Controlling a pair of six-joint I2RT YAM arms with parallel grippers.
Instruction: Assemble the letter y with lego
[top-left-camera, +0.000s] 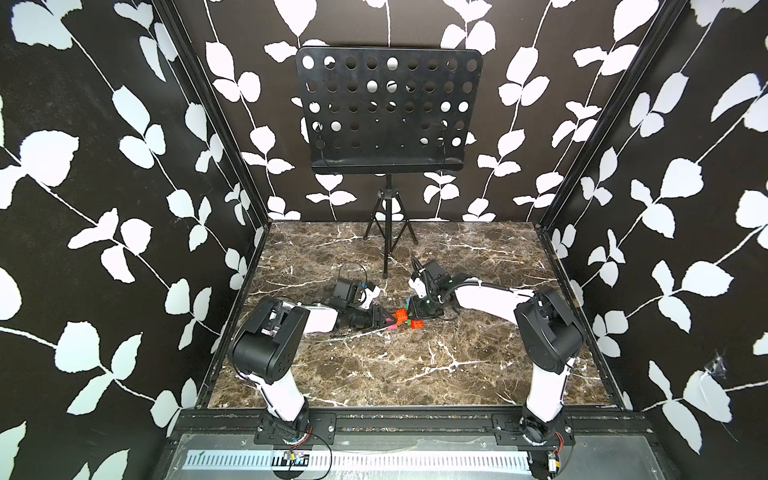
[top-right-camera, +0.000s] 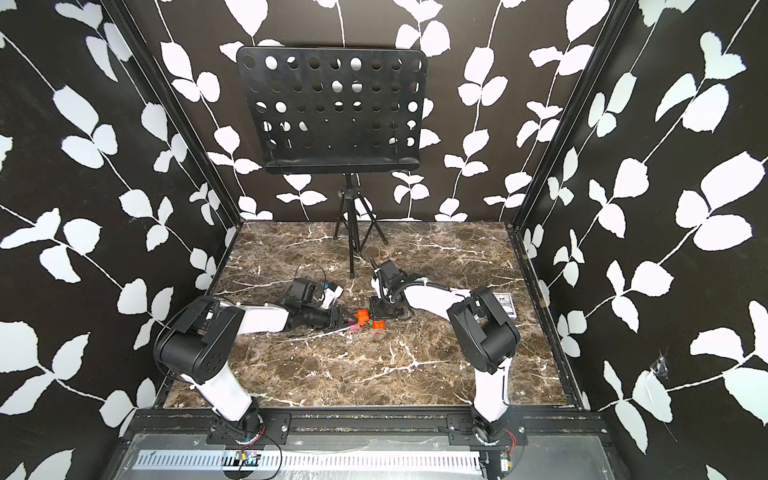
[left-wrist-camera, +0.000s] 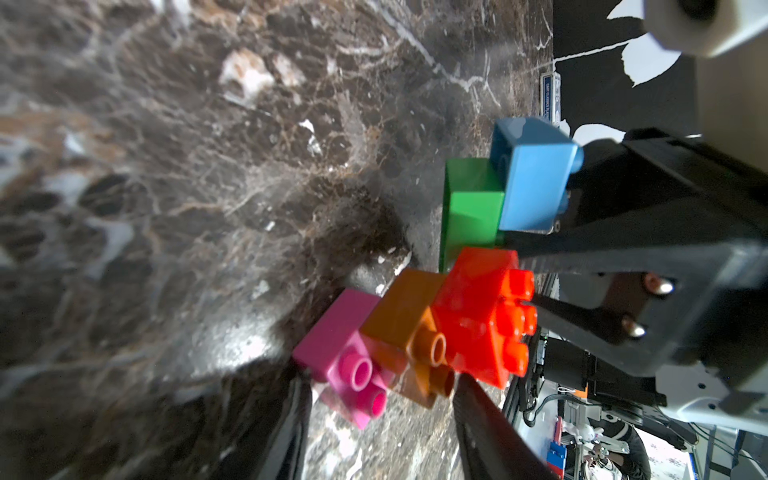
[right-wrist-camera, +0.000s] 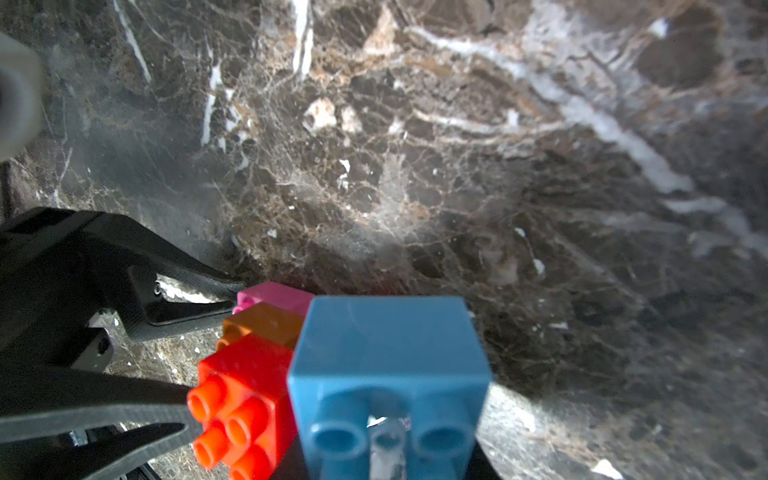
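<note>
In the left wrist view a pink (left-wrist-camera: 332, 332), brown (left-wrist-camera: 396, 308) and red brick (left-wrist-camera: 472, 320) form a row, with my left gripper shut on it from below. Beyond the red brick, a green (left-wrist-camera: 468, 200) and a blue brick (left-wrist-camera: 536, 172) sit stacked beside my right gripper. In the right wrist view my right gripper is shut on the blue-topped stack, which stands against the red brick; whether they are joined I cannot tell. Both grippers meet mid-table, low over the marble, with orange-red bricks (top-left-camera: 417, 325) showing just in front.
A black music stand (top-left-camera: 388, 112) stands at the back centre. The marble table (top-left-camera: 432, 368) is clear in front of the bricks. A small silver object (top-right-camera: 504, 304) lies at the right behind the right arm.
</note>
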